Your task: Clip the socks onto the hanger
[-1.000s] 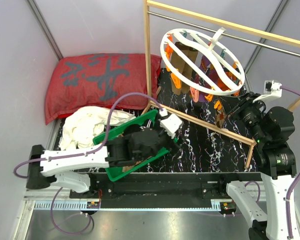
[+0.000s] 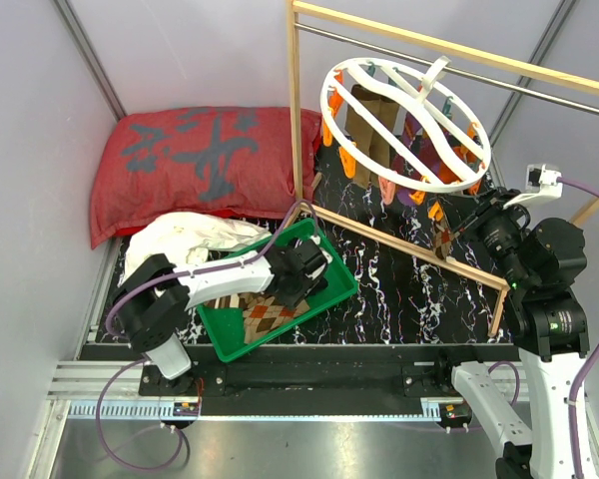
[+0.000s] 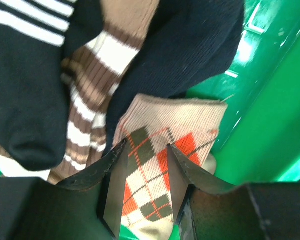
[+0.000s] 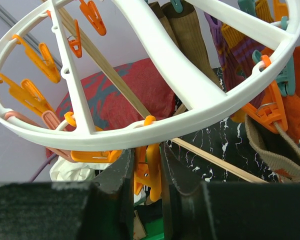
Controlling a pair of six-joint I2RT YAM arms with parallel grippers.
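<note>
A cream argyle sock (image 3: 155,165) with orange and brown diamonds lies in the green bin (image 2: 345,279). Just over it, in the left wrist view, my left gripper is open, fingers on either side of the sock's patterned part; contact cannot be told. Dark socks (image 3: 190,45) and a brown-striped sock (image 3: 97,75) lie beside it. The white round hanger (image 2: 487,150) carries several clipped socks, including brown ones (image 2: 371,128) and an argyle one (image 2: 442,239). At the hanger's rim, my right gripper is shut on an orange clip (image 4: 153,167), with no sock seen in it.
A wooden frame (image 2: 296,120) holds the hanger over the black marble surface (image 2: 379,299). The red cushion (image 2: 200,165) and a white cloth (image 2: 180,239) lie left and behind the bin. Several empty clips (image 4: 42,62) hang along the rim.
My left arm has swung back left and lowered its gripper into the green bin. The right arm and hanger look still; the clipped argyle sock has turned slightly.
</note>
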